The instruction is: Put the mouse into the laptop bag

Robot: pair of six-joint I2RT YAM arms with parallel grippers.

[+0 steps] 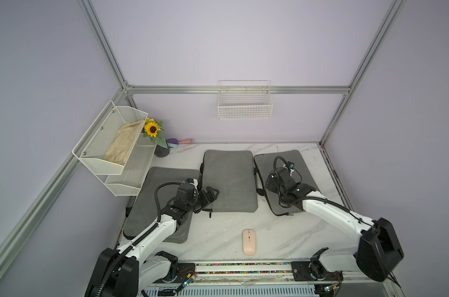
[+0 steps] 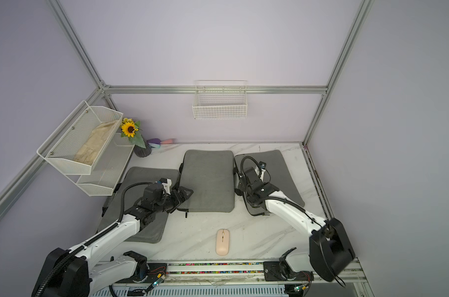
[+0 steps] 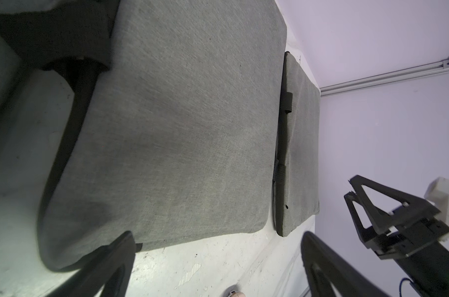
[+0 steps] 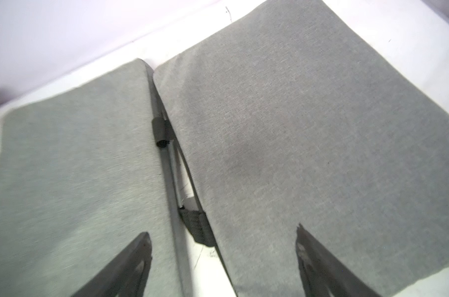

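A pale peach mouse (image 1: 248, 241) lies on the marble table at the front middle. Three grey laptop bags lie behind it: left (image 1: 150, 208), middle (image 1: 228, 175) and right (image 4: 308, 138), with dark straps along their edges. My left gripper (image 1: 209, 197) is open above the left edge of the middle bag, nothing between its fingers. My right gripper is above the seam between the middle and right bags, fingers apart and empty.
A white mesh rack (image 1: 105, 163) hangs at the left, beside a sunflower pot (image 1: 161, 151). A wire basket (image 1: 244, 106) hangs on the back wall. The front middle of the table is clear around the mouse.
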